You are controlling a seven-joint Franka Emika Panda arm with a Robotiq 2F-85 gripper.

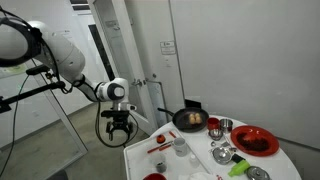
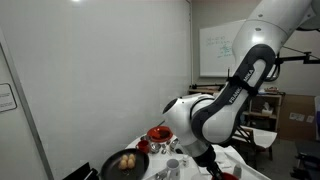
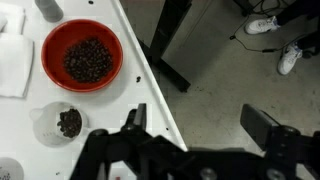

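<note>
My gripper is open, its two dark fingers wide apart in the wrist view with only the table edge and floor visible past them. Exterior view 1 has the gripper (image 1: 119, 131) pointing down by the left edge of the white table. A red bowl (image 3: 80, 79) full of dark beans sits on the tabletop in the wrist view. Below it is a small clear cup (image 3: 47, 124) with some dark beans inside. Both are left of the fingers, and neither is touched.
The white table (image 1: 205, 166) also carries a dark pan (image 1: 178, 119) with brown items, a white mug (image 1: 180, 146), a red plate (image 1: 262, 135) and several metal dishes. A white cloth (image 3: 12, 62) lies left of the bowl. Open floor (image 3: 215, 85) extends beyond the edge.
</note>
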